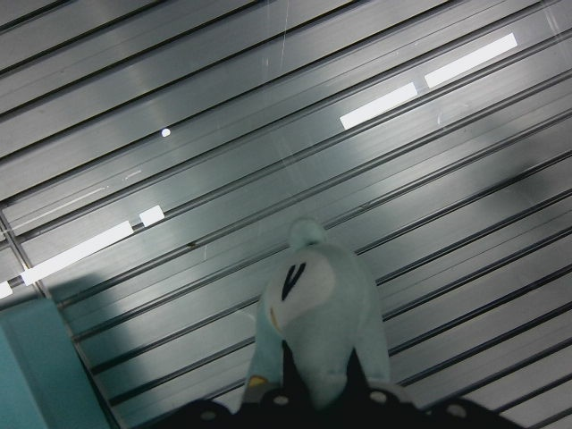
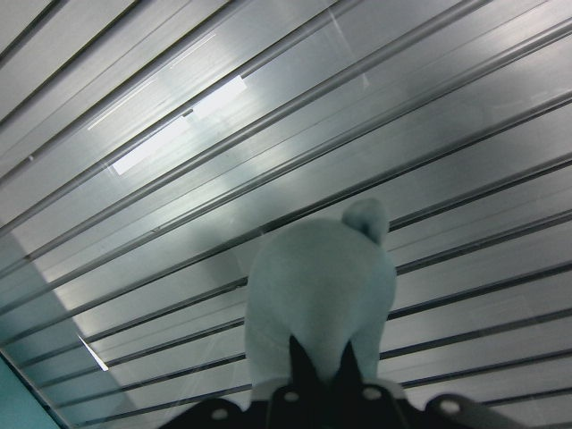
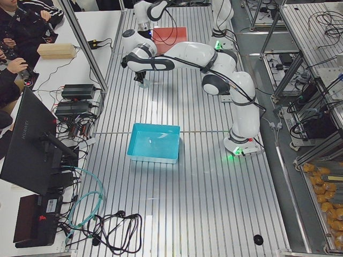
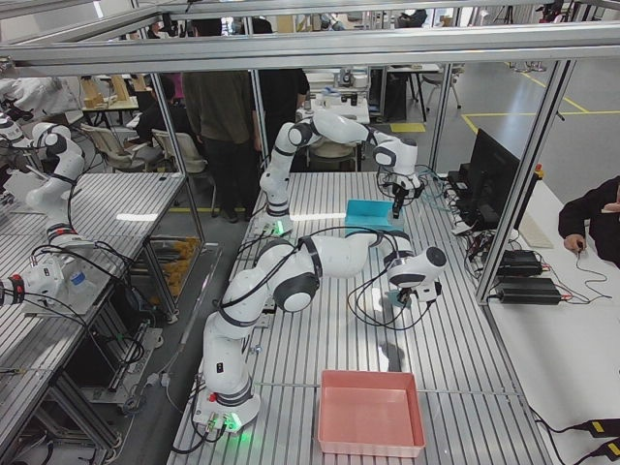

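Note:
In the left wrist view a light teal plush toy [image 1: 317,299] with a pale patch is clamped in my left gripper. The right wrist view shows a similar teal plush [image 2: 317,277], seen from behind or side, with my right gripper shut on it. In the camera views both arms reach over the middle of the rail table [image 3: 198,182], where a small teal shape [image 3: 143,83] hangs under the nearer arm's gripper; the farther gripper is largely hidden behind that arm. I cannot tell whether the grippers hold one toy or two.
A turquoise tray [image 3: 153,143] stands in the near half of the left camera view, a red tray [image 4: 370,412] at the other end. A monitor [image 3: 29,142] and coiled cables line the left side. The table between the trays is mostly clear.

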